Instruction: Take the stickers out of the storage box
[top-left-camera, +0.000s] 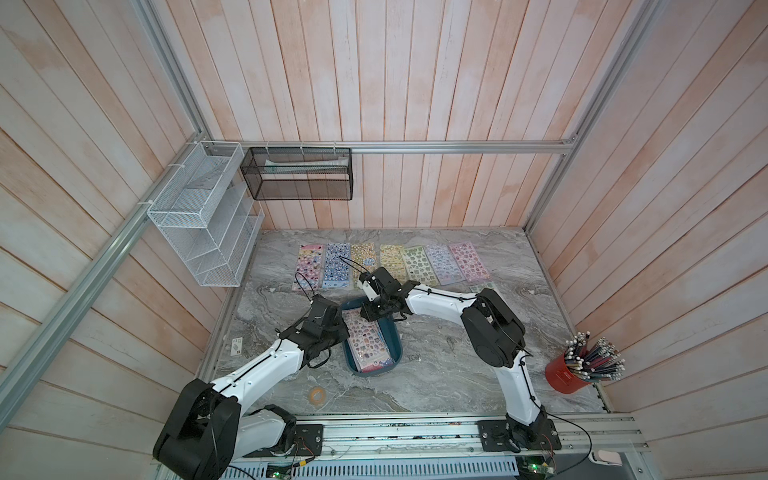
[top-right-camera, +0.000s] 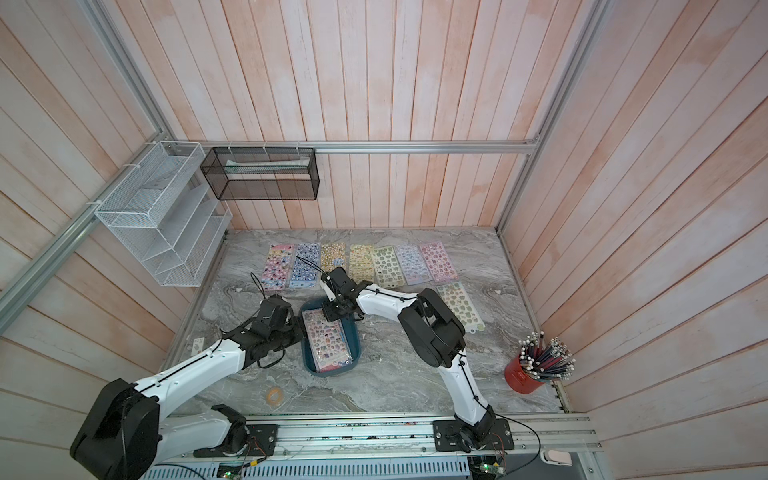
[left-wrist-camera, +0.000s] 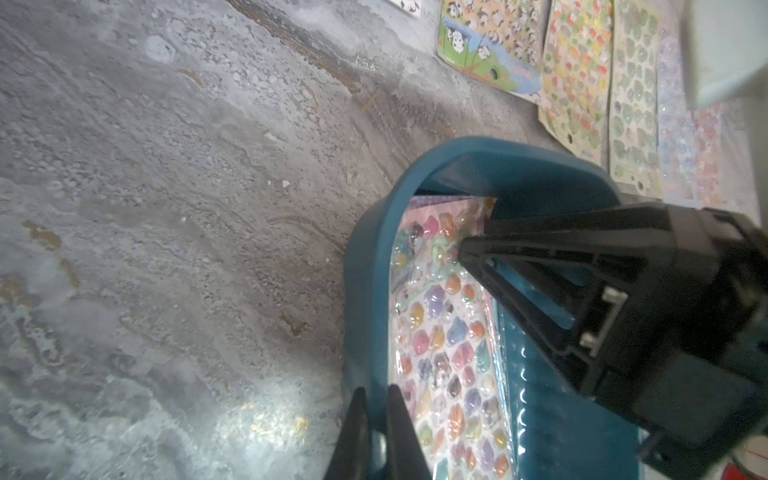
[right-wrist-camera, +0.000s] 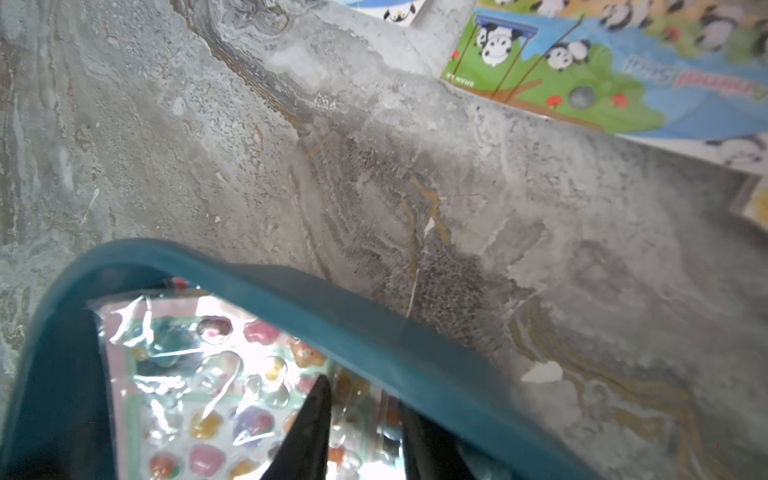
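Observation:
The teal storage box (left-wrist-camera: 472, 149) stands on the marbled table, with a sheet of puffy colourful stickers (left-wrist-camera: 456, 360) on top of what lies inside it. My left gripper is shut on the box's left wall, the rim running between its fingers. Inside the box, near its far end, my right gripper is over the sticker sheet; its fingers (right-wrist-camera: 308, 432) stand apart. In the left wrist view its tip is at the sheet's upper right edge, and whether it touches cannot be told. The top left view shows the sheet (top-left-camera: 368, 344) lying in the box.
Several sticker sheets (top-left-camera: 392, 262) lie in a row along the back, and another sheet (top-right-camera: 460, 305) lies right of them. A red cup of pens (top-left-camera: 565, 374) is at the right, and a tape ring (top-left-camera: 317, 395) at the front. Bare table (top-left-camera: 456, 360) lies right of the box.

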